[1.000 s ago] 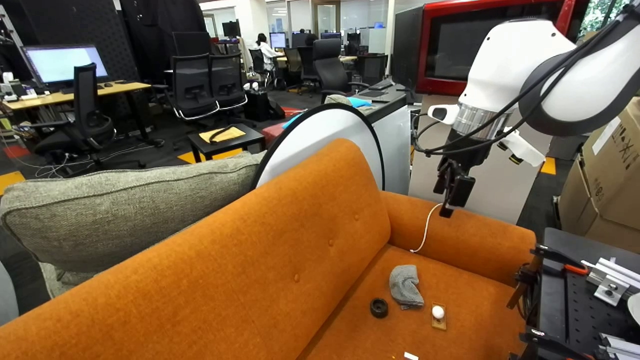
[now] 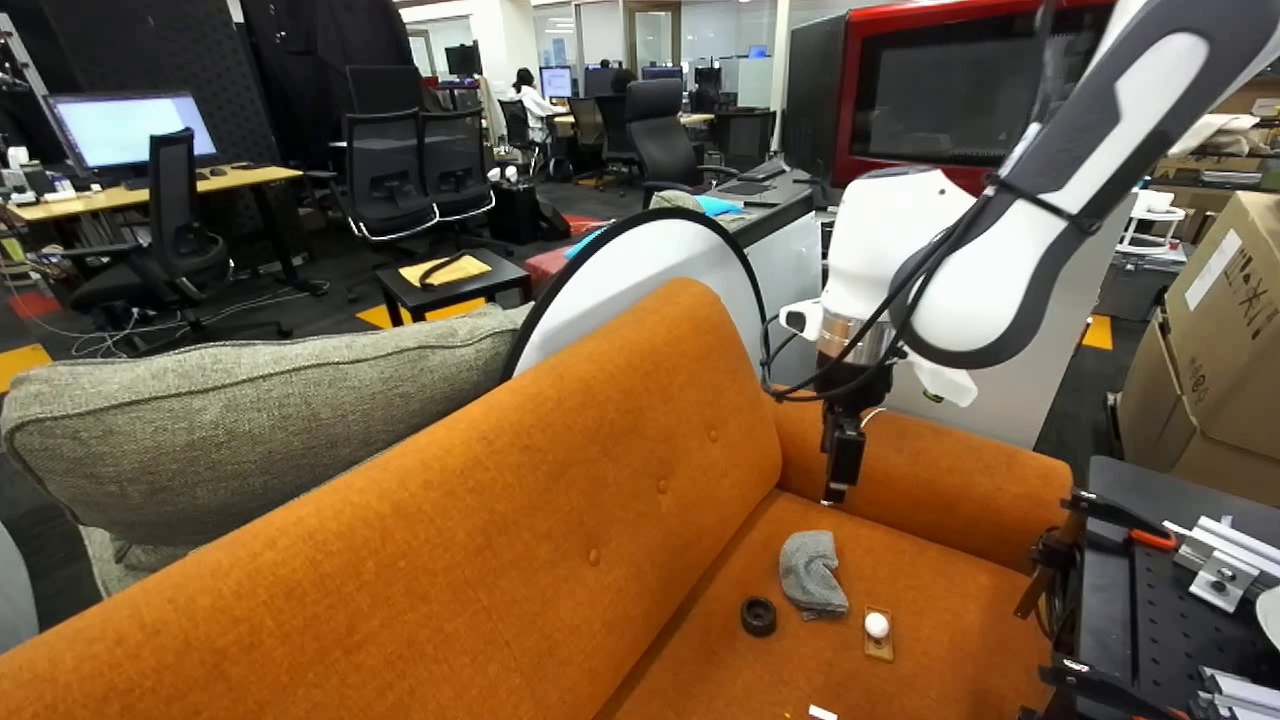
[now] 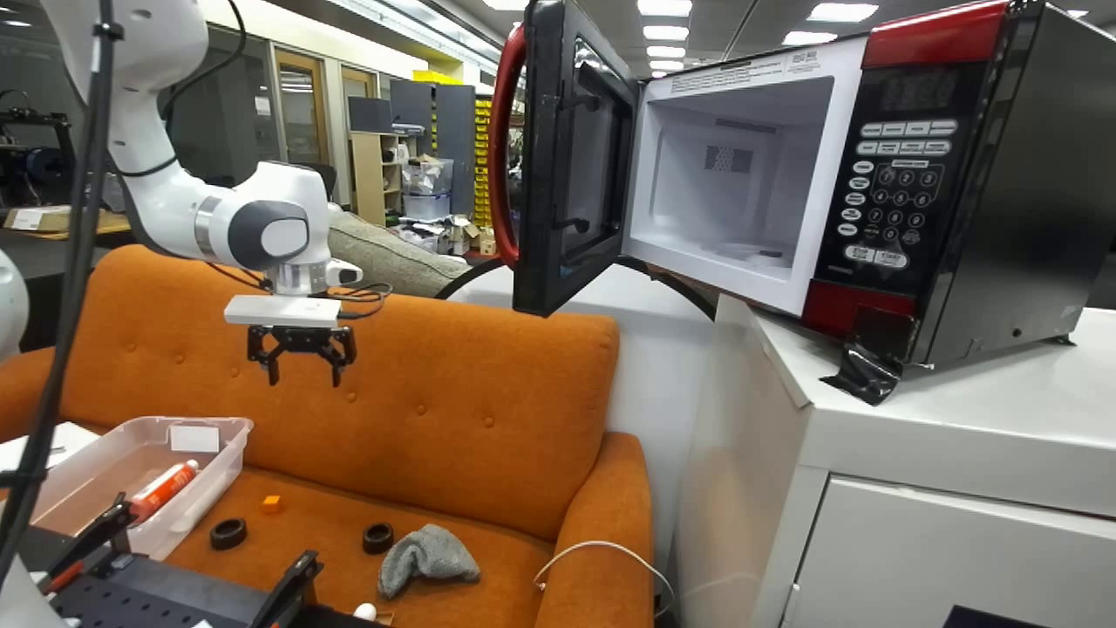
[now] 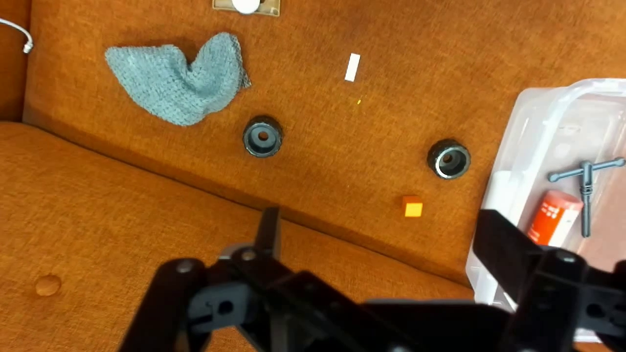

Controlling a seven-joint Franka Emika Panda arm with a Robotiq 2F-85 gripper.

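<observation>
My gripper (image 3: 304, 380) hangs open above the orange sofa, nothing between its fingers. In the wrist view its two fingers (image 4: 268, 231) stand wide apart over the line where seat and backrest meet. A grey cloth (image 4: 179, 82) lies crumpled on the seat. Two black rings, one near the cloth (image 4: 262, 137) and one near the bin (image 4: 449, 159), rest there too. Between the gripper's fingertips as seen from the wrist, a small orange block (image 4: 412, 206) lies on the seat, well below. A white ball (image 2: 877, 625) sits on a small tan plate.
A clear plastic bin (image 3: 225, 460) holds an orange-and-white tube (image 4: 554, 218) and a grey T-shaped tool (image 4: 585, 187). The red microwave (image 3: 889, 157) stands with its door (image 3: 575, 157) swung open. A white cable (image 3: 602, 544) lies over the sofa arm. Open air surrounds the gripper.
In exterior view 1 the arm has swung left and the gripper has come lower, now nearer the backrest and pointing more straight down. The things on the seat have not moved.
</observation>
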